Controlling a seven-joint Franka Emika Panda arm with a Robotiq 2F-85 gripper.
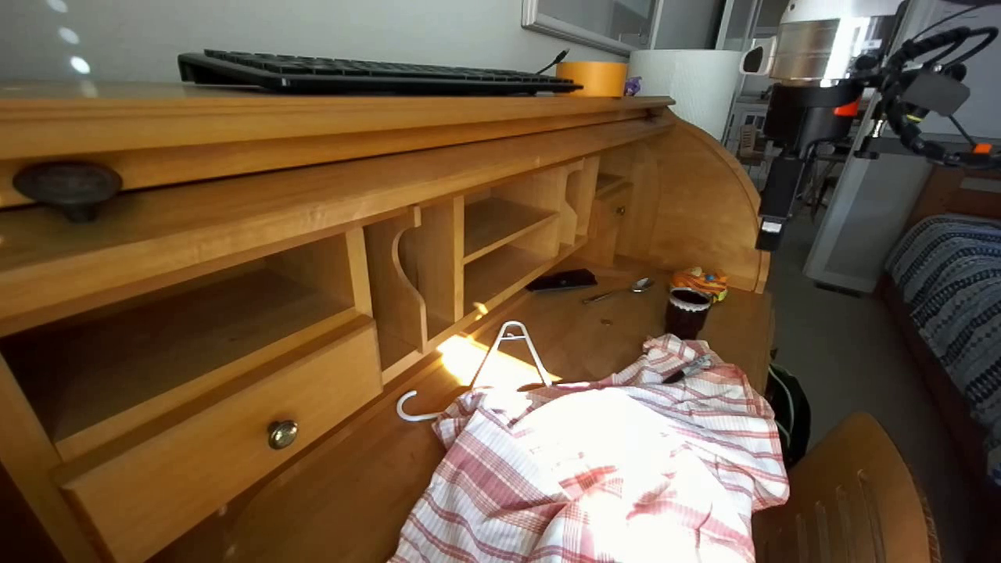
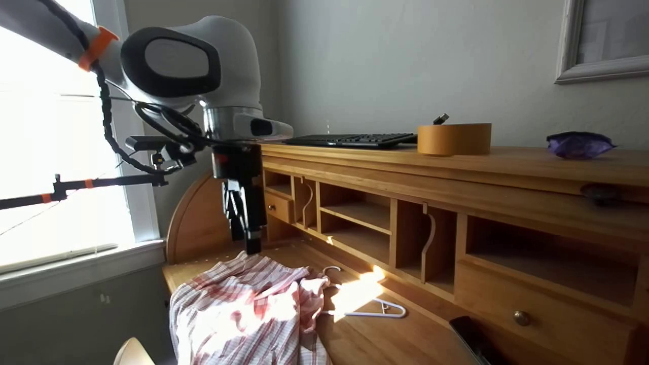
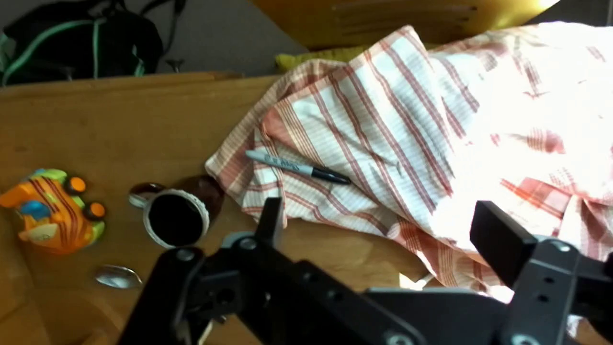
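Note:
My gripper stands open and empty above the desk, its two black fingers [image 3: 268, 221] wide apart in the wrist view. Below it, a red-and-white plaid shirt [image 3: 368, 132] lies crumpled, washed out by sun on one side. On the cloth rests a grey marker with a black cap [image 3: 299, 167]. Beside the shirt stands a dark mug [image 3: 178, 215] with a pale rim. A white hanger [image 1: 511, 342] pokes out from under the shirt toward the cubbies. In the second exterior view the gripper [image 2: 243, 237] hangs pointing down over the shirt's far part.
An orange toy [image 3: 54, 210] and a spoon [image 3: 118, 276] lie near the mug. Cubbies and a drawer [image 1: 235, 441] line the desk's back. A keyboard [image 1: 375, 73] and a yellow roll [image 2: 454, 139] sit on the top shelf. A wooden chair [image 1: 844, 497] stands at the front.

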